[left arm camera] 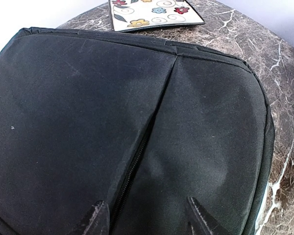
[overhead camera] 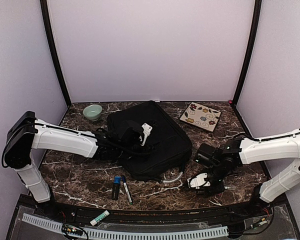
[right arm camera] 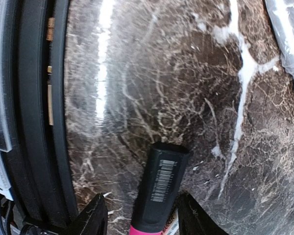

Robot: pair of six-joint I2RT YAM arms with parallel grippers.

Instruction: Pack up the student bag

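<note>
A black bag [overhead camera: 160,145] with a zipper [left arm camera: 132,169] lies in the middle. My left gripper is over it, fingers apart, nothing seen between them. My right gripper is low over the front right of the table, part open around a black highlighter [right arm camera: 160,181] with a pink end; whether the fingers touch it is unclear. A thin white pen lies beside the highlighter, partly hidden. A blue-capped marker [overhead camera: 116,190], a slimmer pen [overhead camera: 127,192] and a glue stick [overhead camera: 99,218] lie at the front left.
A green bowl [overhead camera: 92,112] stands at the back left, a flowered square plate [overhead camera: 200,116] at the back right. The bag's handle, wrapped in clear plastic, lies at its front. The left side of the table has free room.
</note>
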